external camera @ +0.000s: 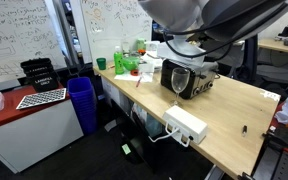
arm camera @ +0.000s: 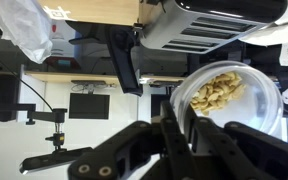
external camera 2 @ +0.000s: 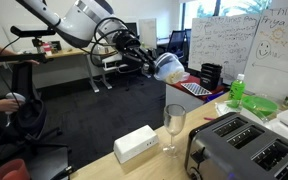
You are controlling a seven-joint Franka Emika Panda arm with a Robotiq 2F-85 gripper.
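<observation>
A clear round container (arm camera: 263, 98) with light tan, nut-like pieces (arm camera: 219, 94) in it fills the right of the wrist view. My gripper is shut on its near rim. In exterior view 2 the same container (external camera 2: 171, 69) hangs tilted in the air beyond the table's edge, with my gripper (external camera 2: 150, 66) at its left. Exterior view 1 shows the white arm (external camera: 174, 12) at the top; I cannot make out the fingers there.
A black and silver toaster (external camera 2: 244, 140), a stemmed glass (external camera 2: 174, 122) and a white box (external camera 2: 136, 143) stand on the wooden table. A green bottle (external camera 2: 237, 87) is farther back. Beside the table sits a blue bin (external camera: 82, 97) on the dark floor.
</observation>
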